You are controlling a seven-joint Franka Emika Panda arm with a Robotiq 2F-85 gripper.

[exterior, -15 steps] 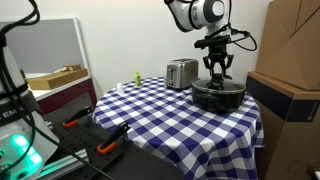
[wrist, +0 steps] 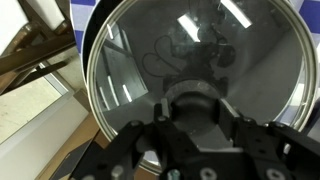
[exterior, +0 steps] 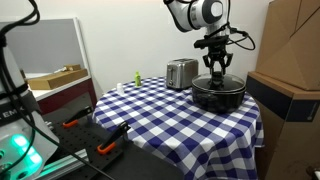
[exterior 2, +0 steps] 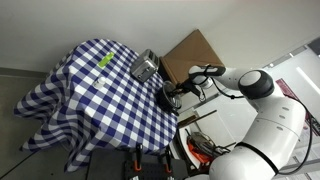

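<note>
A glass lid [wrist: 150, 70] with a metal rim fills most of the wrist view. Its dark round knob [wrist: 192, 100] sits between the fingers of my gripper, which is shut on it. In exterior view 1 the lid lies over a black pot [exterior: 218, 97] at the right end of the table, and my gripper [exterior: 217, 77] reaches down to it from above. Whether the lid rests fully on the pot's rim is hard to tell. My gripper hides only a little of the pot [exterior 2: 167, 97] in exterior view 2.
A silver toaster [exterior: 182, 74] stands left of the pot. A green bottle [exterior: 137, 79] and a white item [exterior: 120, 87] are farther left on the checkered tablecloth [exterior: 160, 120]. Cardboard boxes [exterior: 285, 60] rise behind the pot at right. The table's middle is clear.
The lid lay over the pot one second ago and lies about the same way now. My gripper stays at the knob, having shifted only slightly.
</note>
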